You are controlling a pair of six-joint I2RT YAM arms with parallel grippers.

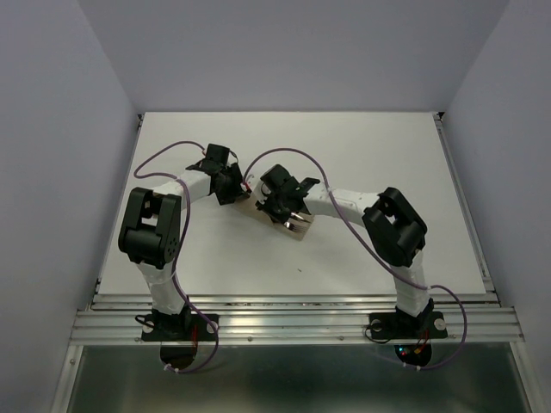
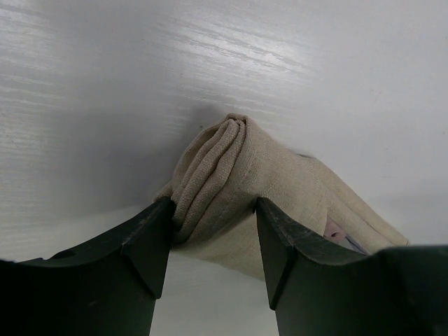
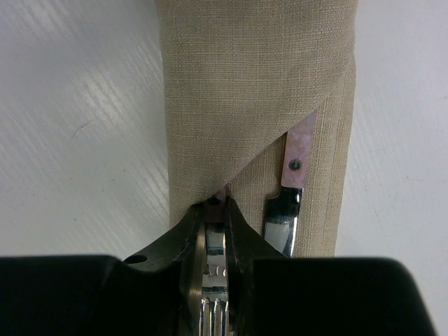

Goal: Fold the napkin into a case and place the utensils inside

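Note:
The beige napkin [image 1: 253, 212] is folded into a long narrow case lying diagonally on the table. My left gripper is closed around its far-left end, whose bunched layers [image 2: 218, 164] rise between the fingers. In the right wrist view, my right gripper is shut on the fork [image 3: 215, 269] near the base of its handle. Most of that handle is hidden under the napkin's slanted flap [image 3: 245, 84]; the tines point away from the pocket. Beside it lies the knife [image 3: 297, 157], its handle partly under the flap and its blade bare.
White table [image 1: 379, 146] surrounds the napkin, with clear room behind and in front. Both arms reach in from the front, their cables looping above the table. A metal rail [image 1: 293, 301] runs along the front edge.

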